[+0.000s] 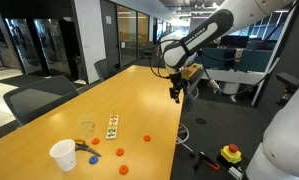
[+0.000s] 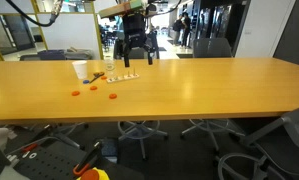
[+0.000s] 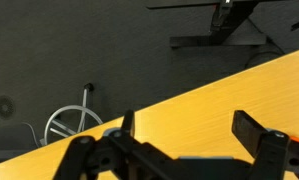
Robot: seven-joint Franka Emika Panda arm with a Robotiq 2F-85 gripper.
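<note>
My gripper (image 1: 175, 95) hangs above the far part of the long wooden table, clear of its surface. In the wrist view the gripper is open, with its two dark fingers wide apart and only table and floor between them. On the table stand a white cup (image 1: 64, 154) and a narrow white holder (image 1: 112, 127) with small items along it. Several orange discs lie loose on the wood. A blue disc (image 1: 93, 159) is beside the cup.
A faint greenish item (image 1: 87, 124) lies near the holder; its kind is unclear. The wooden table (image 2: 229, 85) is bare over much of its length. Its edge crosses the wrist view diagonally. Office chairs (image 1: 44, 98) stand around it. A red emergency button (image 1: 230, 153) sits near the robot base.
</note>
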